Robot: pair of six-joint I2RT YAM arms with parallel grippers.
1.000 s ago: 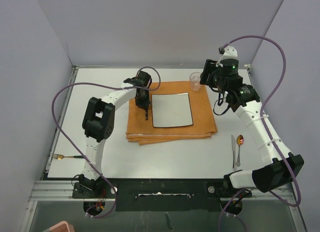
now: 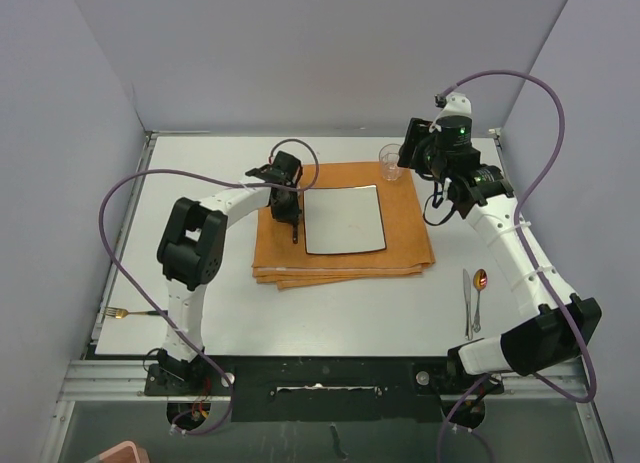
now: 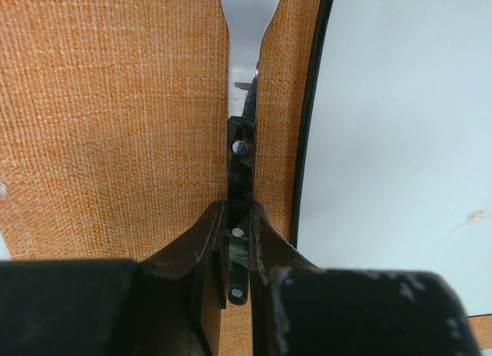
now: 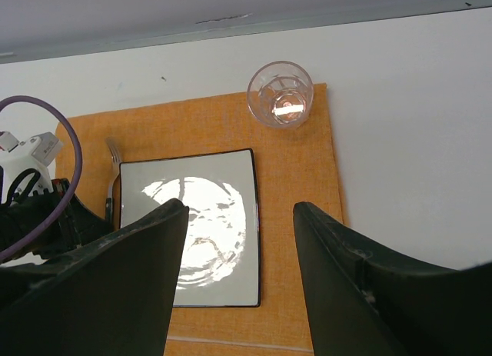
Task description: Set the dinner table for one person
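My left gripper is shut on the black handle of a fork point(image 3: 244, 56), whose tines point to the far side. The fork lies along the left edge of the square white plate point(image 2: 345, 220), low over the orange placemat point(image 2: 405, 233) or touching it; I cannot tell which. A clear glass point(image 4: 281, 94) stands at the mat's far right corner. Near that corner, my right gripper is open with nothing between its fingers. To the right of the mat lie a knife point(image 2: 467, 303) and a spoon point(image 2: 480, 283).
Another fork point(image 2: 120, 312), with a gold-looking head, lies at the table's front left. Bare white table point(image 2: 330, 318) is free in front of the mat. A purple cable point(image 2: 110, 243) loops over the left arm.
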